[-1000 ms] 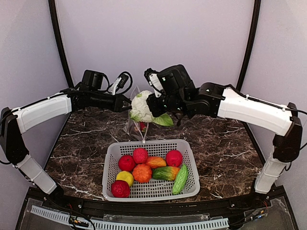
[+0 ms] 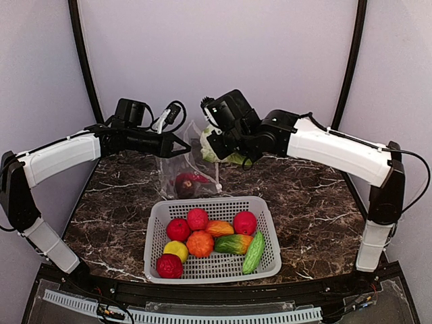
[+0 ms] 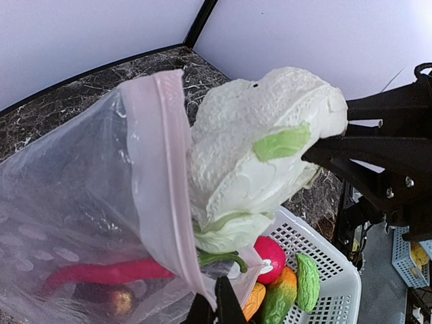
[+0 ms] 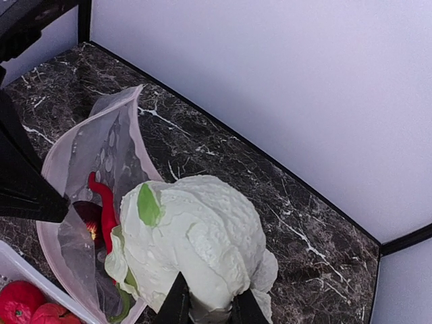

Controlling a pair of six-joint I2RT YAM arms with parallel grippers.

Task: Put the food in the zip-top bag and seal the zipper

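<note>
A clear zip top bag [image 3: 81, 175] hangs with its mouth facing right, its near rim pinched in my left gripper, which is shut on it. Through the film show a red chili pepper [image 4: 105, 209] and a dark round item [image 4: 88, 217]. My right gripper is shut on a white and pale green cabbage [image 4: 196, 243], held at the bag's opening. In the right wrist view the cabbage overlaps the right rim of the bag; whether any of it is inside, I cannot tell. From above, my right gripper [image 2: 214, 150] partly covers the cabbage [image 2: 206, 143].
In front of the bag stands a white basket [image 2: 154, 233] with several items, among them a cucumber [image 2: 254, 252], a yellow fruit [image 2: 176, 250] and an orange pumpkin [image 2: 200, 244]. The dark marbled table [image 2: 314, 216] is bare on the right.
My right gripper has shifted right and toward the back with the cabbage, which now shows farther behind the gripper. The bag has swung left and spread wider. The left arm has stayed put.
</note>
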